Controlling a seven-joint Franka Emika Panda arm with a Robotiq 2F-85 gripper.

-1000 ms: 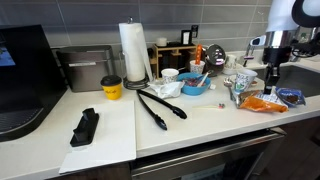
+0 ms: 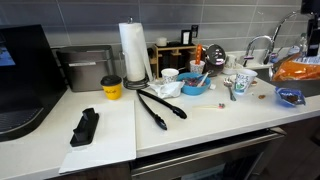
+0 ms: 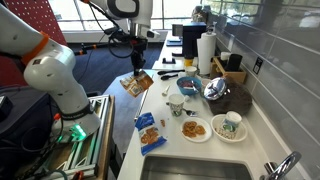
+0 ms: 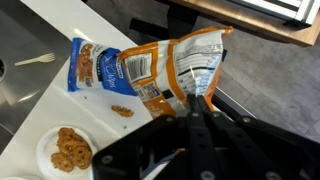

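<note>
An orange-and-white snack bag (image 4: 180, 66) hangs from my gripper, whose fingers are shut on the bag's thin edge in the wrist view. Exterior view 2 has this bag (image 3: 138, 84) in the air below the gripper (image 3: 137, 66), over the counter's front edge. At the right of exterior view 1 the same bag (image 2: 298, 68) is raised above the counter. A blue bag (image 4: 90, 66) lies on the counter, partly covered by the held bag in the wrist view; exterior view 2 shows it whole (image 3: 150, 134).
By the sink (image 3: 185, 168) stand a plate of pretzels and a white cup (image 3: 229, 124). A blue bowl (image 2: 194, 84), paper towel roll (image 2: 135, 55) and black tongs (image 2: 161, 107) occupy the counter further along. Open floor lies before the counter.
My gripper has lifted the orange-and-white bag off the counter and carried it up and to the right in exterior view 1. The blue bag stays in place, now uncovered there.
</note>
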